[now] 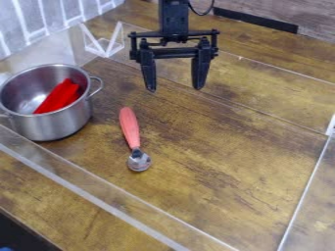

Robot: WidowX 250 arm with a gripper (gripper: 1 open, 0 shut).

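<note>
My black gripper (175,73) hangs at the top centre over the wooden table, its two fingers spread wide with nothing between them. A spoon with a pink handle (128,128) and a metal head lies on the table below and left of the gripper. At the left stands a steel pot (46,125) with two handles, holding a red object (57,98).
The wooden table (229,167) is bare across its middle and right. A clear plastic edge runs along the upper left, and pale strips cross the left and right sides of the table.
</note>
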